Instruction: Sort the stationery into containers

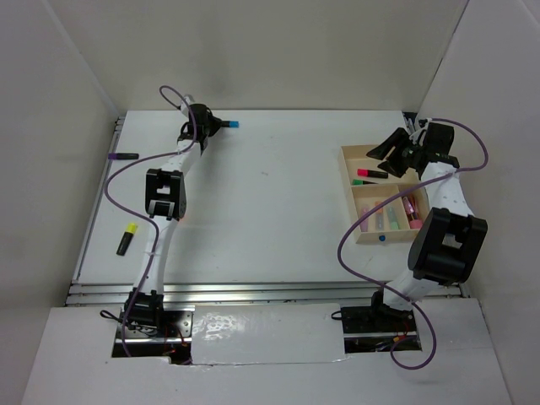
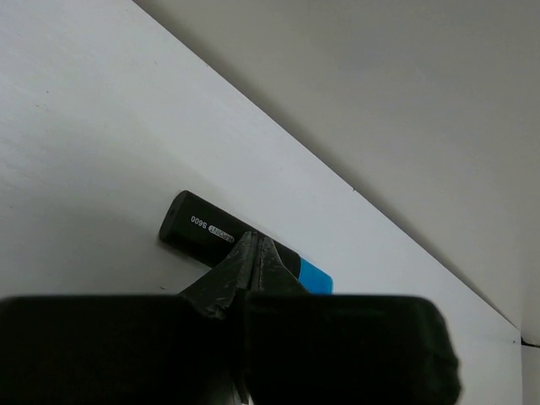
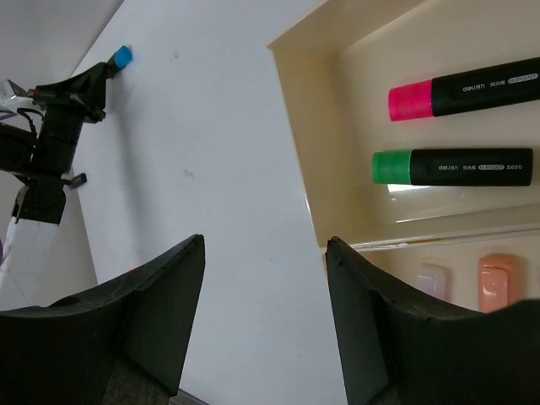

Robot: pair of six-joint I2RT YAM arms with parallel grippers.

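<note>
A black marker with a blue end (image 2: 316, 276) lies near the table's back edge. My left gripper is shut with its fingertips together over the marker's middle; whether they pinch it is hidden. In the top view the blue end (image 1: 234, 124) sticks out beyond this gripper. My right gripper stands open and empty, by the beige divided box (image 1: 347, 186). In the box's back compartment lie a pink-ended marker (image 3: 481, 89) and a green-ended marker (image 3: 456, 167). A purple-ended marker (image 1: 125, 156) and a yellow-ended marker (image 1: 126, 240) lie at the table's left.
Small pale and coloured items, including a pink one (image 3: 499, 281), sit in the box's front compartments. Something orange (image 1: 181, 218) is mostly covered by the left arm. Behind the back edge rises a wall (image 1: 270, 55). The table's middle is bare.
</note>
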